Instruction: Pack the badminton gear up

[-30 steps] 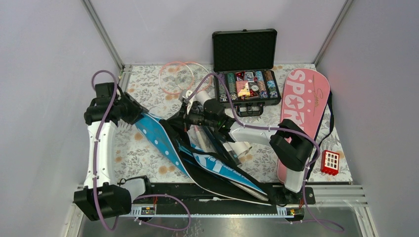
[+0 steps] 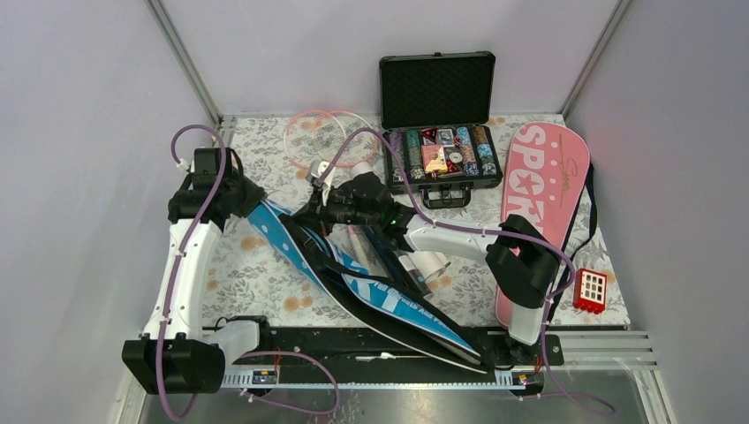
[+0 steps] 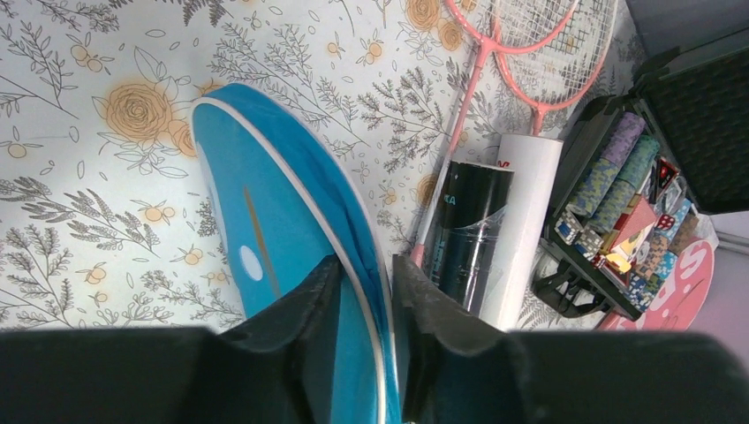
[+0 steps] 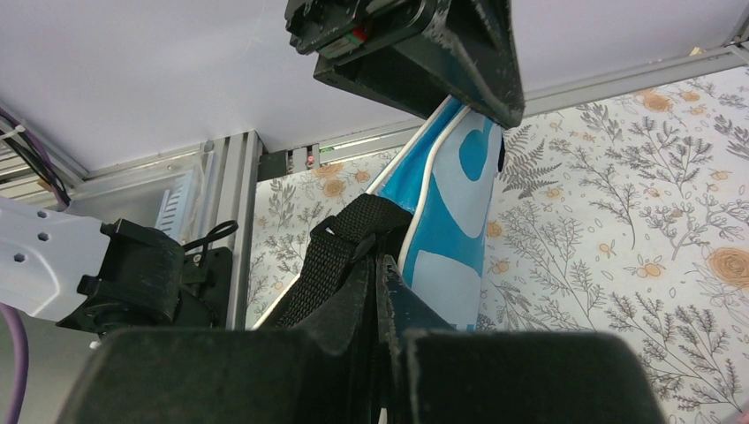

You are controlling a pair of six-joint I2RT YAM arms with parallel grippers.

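Note:
The blue-and-black racket bag [image 2: 287,240] lies long and diagonal, its opening showing a black inside. At its upper left end my left gripper has its fingers apart, one each side of the bag's white-piped edge [image 3: 329,216]; how firmly they touch it cannot be told. My right gripper is shut on the bag near a black webbing strap [image 4: 340,238], close to the left one. Two pink rackets [image 2: 316,161] lie behind, heads to the back. A black tube [image 3: 473,225] and a white tube [image 3: 528,190] lie beside their handles.
An open black case [image 2: 437,88] with poker chips stands at the back. On the right lie a pink board-shaped bag [image 2: 546,177] and a red gridded block [image 2: 590,291]. The patterned table [image 2: 252,283] is clear left of the bag.
My left gripper has shifted slightly, right of its former place, over the bag's end. The right gripper has moved a little to the left with the bag's edge.

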